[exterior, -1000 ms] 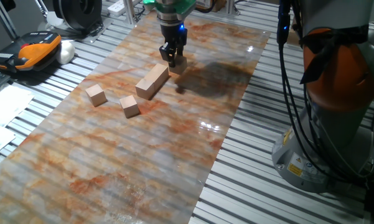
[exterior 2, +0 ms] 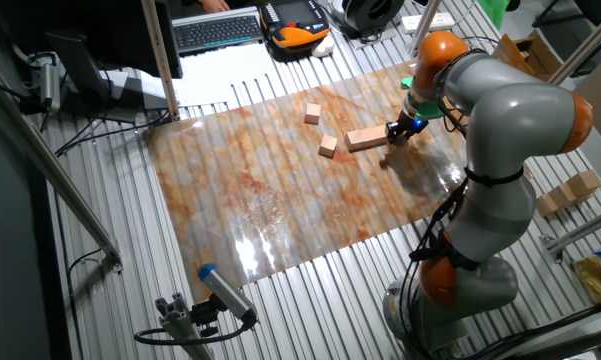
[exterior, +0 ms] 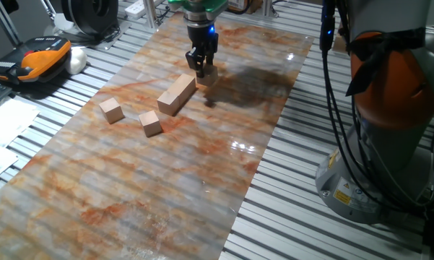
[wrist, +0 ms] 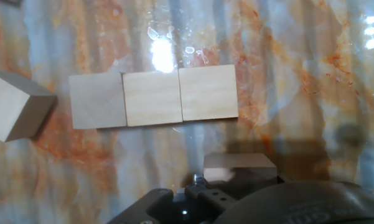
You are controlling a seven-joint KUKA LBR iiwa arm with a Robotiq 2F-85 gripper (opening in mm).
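Note:
Three wooden cubes stand end to end in a row, which looks like one long bar in exterior view 1. Close to the row's far end, my gripper is low over the table with its fingers at a separate wooden cube. In the wrist view that cube appears beside a dark finger, partly covered by the gripper body, and apart from the row. Whether the fingers grip it is hidden. Two more loose cubes lie nearby, one farther left and one nearer the camera.
The marbled sheet is bare over its large near part. An orange-and-black device lies beyond its left edge. Several wooden blocks sit off the sheet behind the arm. A camera on a post stands at the sheet's front edge.
The arm has shifted only very slightly over the last second, and its shadow with it. The row and the two loose cubes have stayed in place.

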